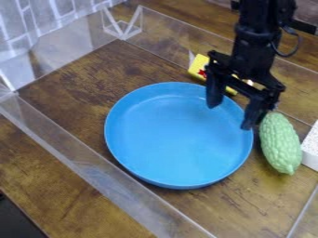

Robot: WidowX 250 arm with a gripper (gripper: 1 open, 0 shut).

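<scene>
My gripper [233, 107], black, stands open over the back right part of a blue plate [168, 139], its fingers pointing down. Behind it, partly covered by the arm, lies a small yellow item [199, 65] with red on it. A green vegetable-like object [282, 149] lies just right of the plate.
A white object [311, 147] is at the right edge. Clear barriers run along the left and top of the wooden surface. The wood left of the plate [69, 93] is bare.
</scene>
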